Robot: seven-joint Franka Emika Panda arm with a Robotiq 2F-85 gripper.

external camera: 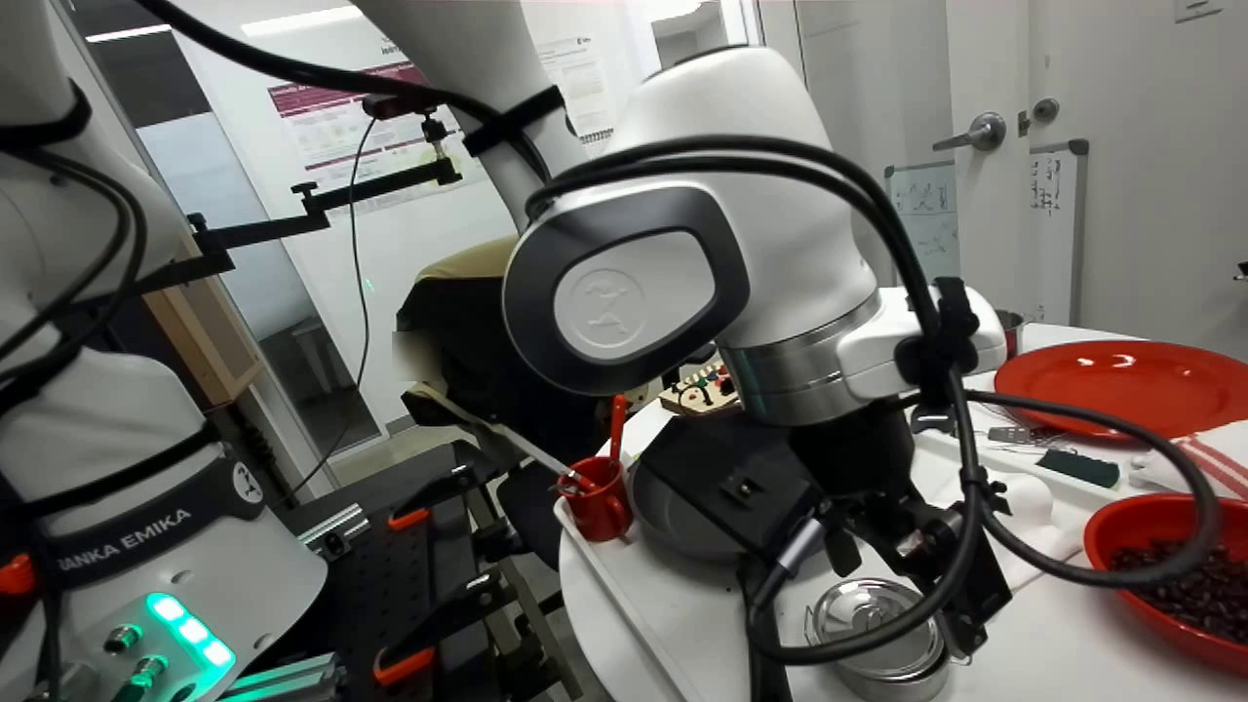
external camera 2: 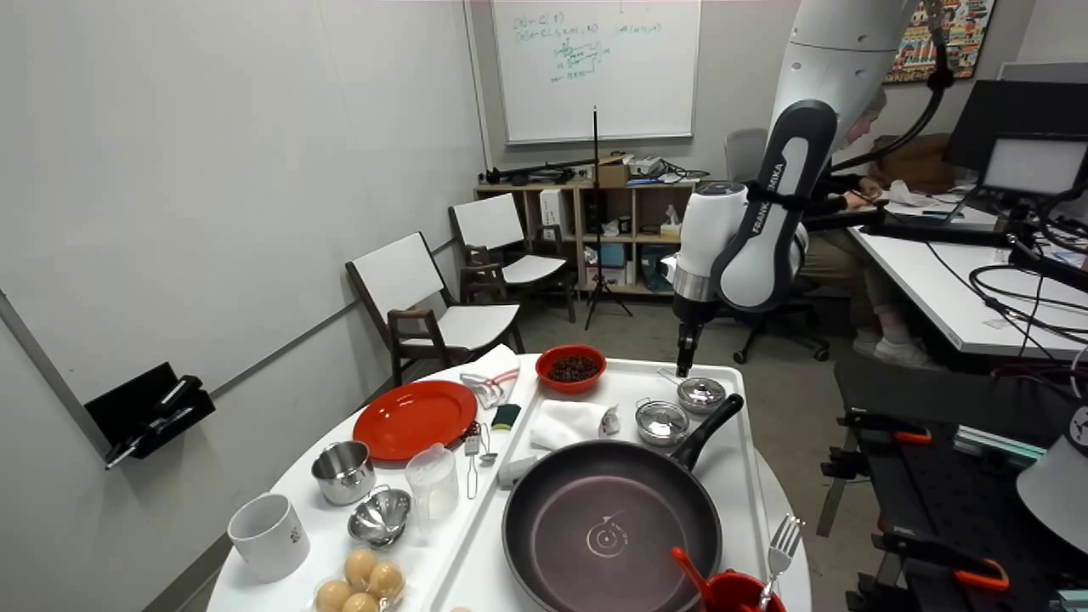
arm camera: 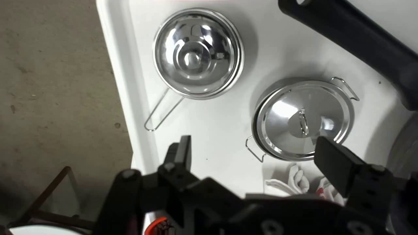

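My gripper stands open above the white tray, nothing between its wide-parted fingers. A small steel pan with a domed lid and a long wire handle [arm camera: 196, 54] sits near the tray's edge, at the upper left of the wrist view. Right of it is a lidded steel pot with two wire side handles [arm camera: 305, 117]; the right finger overlaps its lower edge in that view. Seen from exterior view 2, the gripper [external camera 2: 685, 369] is beside the long-handled pan [external camera 2: 701, 393], on the far side of the pot [external camera 2: 662, 422].
A black frying pan [external camera 2: 612, 520] fills the tray's near part, its handle pointing towards the lidded pots. A white cloth [external camera 2: 566, 423] and a red bowl of dark beans [external camera 2: 571, 379] lie close by. The red plate [external camera 2: 413, 420] is outside the tray, left.
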